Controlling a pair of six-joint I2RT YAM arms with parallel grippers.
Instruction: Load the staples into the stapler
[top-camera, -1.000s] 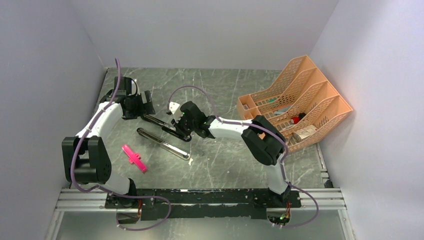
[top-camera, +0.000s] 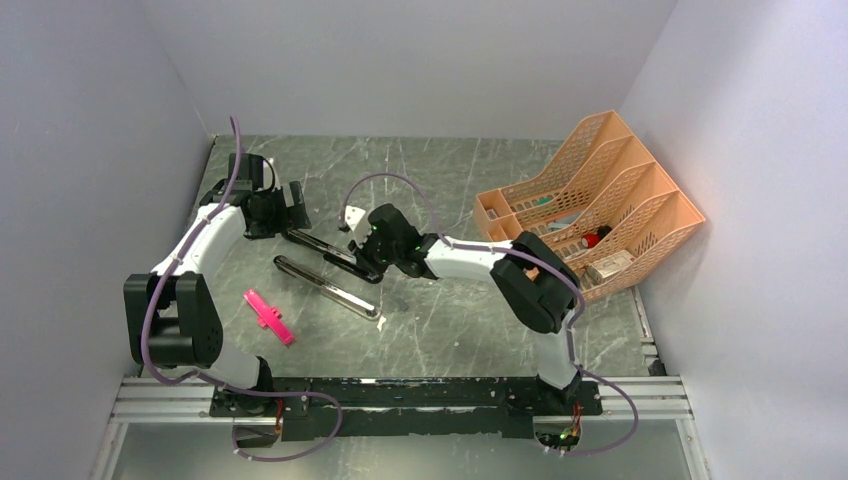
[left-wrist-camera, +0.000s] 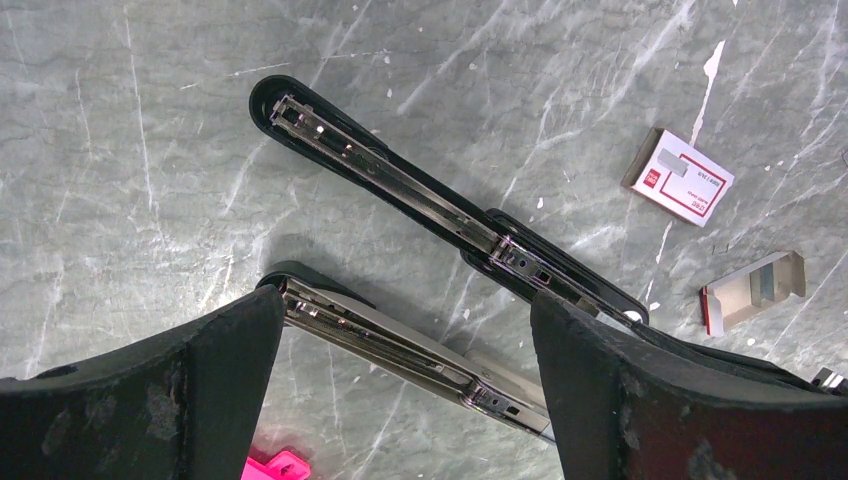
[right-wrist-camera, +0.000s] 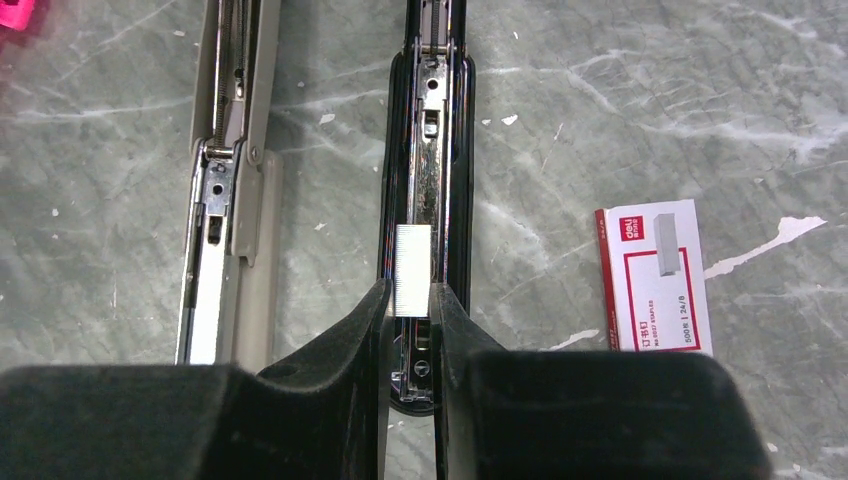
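The black stapler (right-wrist-camera: 460, 180) lies opened out flat on the marble table. A pale strip of staples (right-wrist-camera: 413, 265) sits lengthwise over its magazine, near the front end. My right gripper has one fingertip on each side of the strip, very close to its edges; whether they press on it cannot be told. A grey stapler (right-wrist-camera: 262, 210), also opened out, lies parallel to the black one. My left gripper is open above the table with nothing held, the staplers showing beyond and between its fingers.
A white and red staple box (right-wrist-camera: 660, 280) lies right of the black stapler, and an open empty carton (left-wrist-camera: 752, 292) is near it. A pink plastic item (top-camera: 268, 317) lies at the front left. An orange organizer (top-camera: 590, 205) fills the right side.
My right arm has shifted slightly to the right and a touch lower in the top view. My left arm and the staplers look unmoved.
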